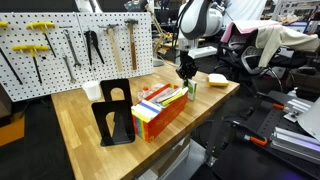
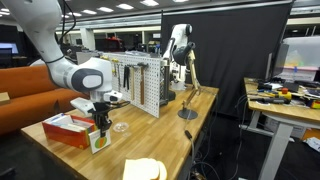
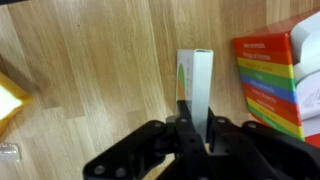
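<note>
In the wrist view a thin upright book or card box [image 3: 199, 80], white along its edge with a green and orange face, stands between the fingers of my gripper, which is shut on it. Exterior view 2 has the same book [image 2: 100, 140] beside the box's near end, under my gripper [image 2: 102, 122]. The red box [image 1: 160, 112] holds several books and cards. Its side with rainbow stripes [image 3: 267, 75] lies to the right in the wrist view, apart from the held book. Whether the book touches the table is hard to tell.
A black bookend-like stand [image 1: 115, 112] and a white cup [image 1: 93, 91] are on the wooden table left of the box. Yellow-white sponge-like pieces [image 2: 145, 169] lie near the table edge. A pegboard with tools [image 1: 60, 50] stands behind.
</note>
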